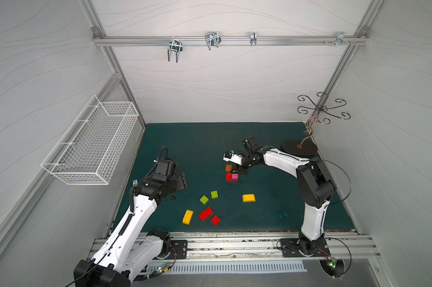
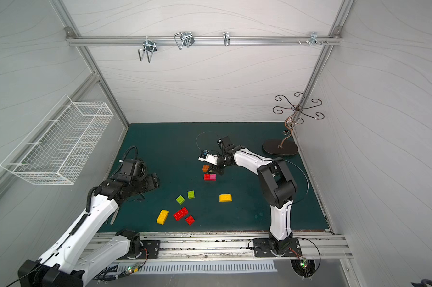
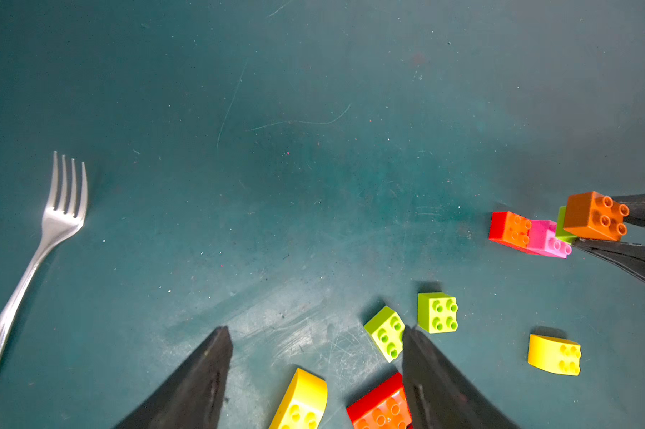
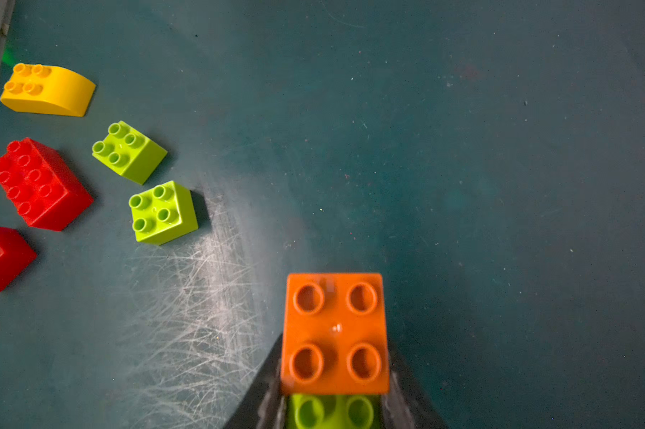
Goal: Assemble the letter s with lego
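My right gripper is shut on a lime green brick (image 4: 333, 413) with an orange 2x2 brick (image 4: 335, 332) joined to it. In the left wrist view the orange brick appears beside a joined red brick (image 3: 509, 230) and pink brick (image 3: 549, 239) on the table; whether the held pair touches these cannot be told. The red and pink pair is out of the right wrist view. My left gripper stands open above the table's left side, nothing between its fingers.
Loose bricks lie nearer the front: two lime green bricks (image 1: 214, 194), a long red brick (image 1: 205, 213), a small red brick (image 1: 215, 220) and two yellow bricks (image 1: 248, 197). A fork (image 3: 61, 221) lies far left. The table's back is mostly clear.
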